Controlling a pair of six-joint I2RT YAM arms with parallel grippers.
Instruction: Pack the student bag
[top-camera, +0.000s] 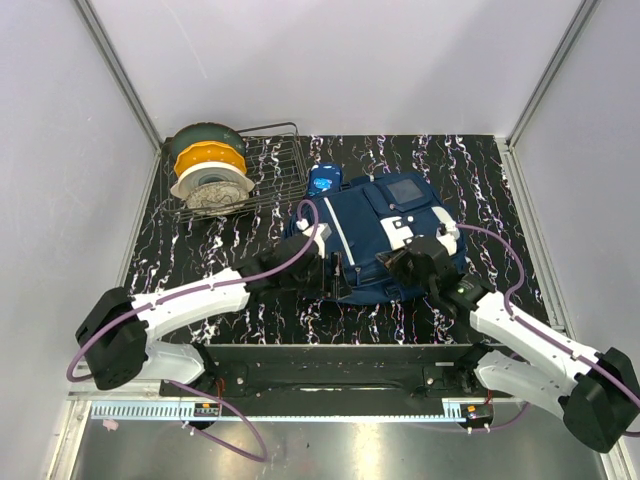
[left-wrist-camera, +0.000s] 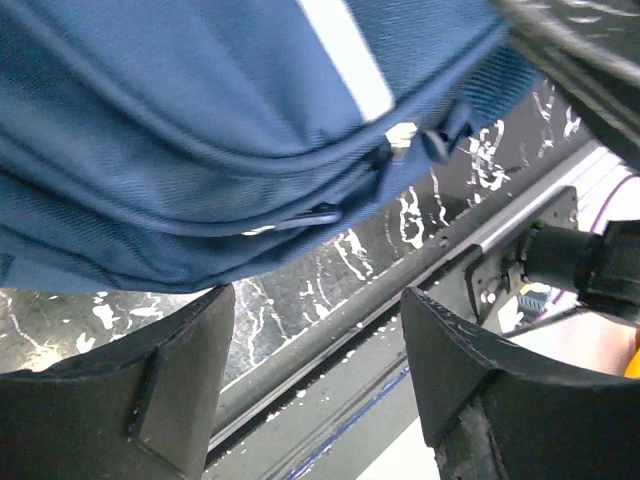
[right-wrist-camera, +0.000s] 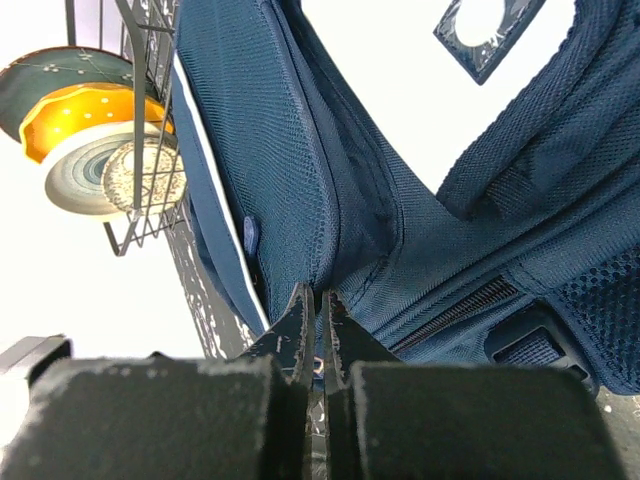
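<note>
A navy student bag (top-camera: 365, 220) lies flat on the dark marbled table, with white patches and a pale strip. My left gripper (top-camera: 336, 283) is open over its front left edge; in the left wrist view nothing sits between its fingertips, just short of the hem and zip pulls. My right gripper is shut on the bag's fabric front, at a folded edge of cloth in the right wrist view; whether cloth is pinched between its fingers is hard to tell.
A wire rack (top-camera: 273, 168) with bowls and plates stands at the back left. A small blue pouch (top-camera: 324, 180) lies behind the bag. The table's front rail runs close below both arms. Free table shows left and right of the bag.
</note>
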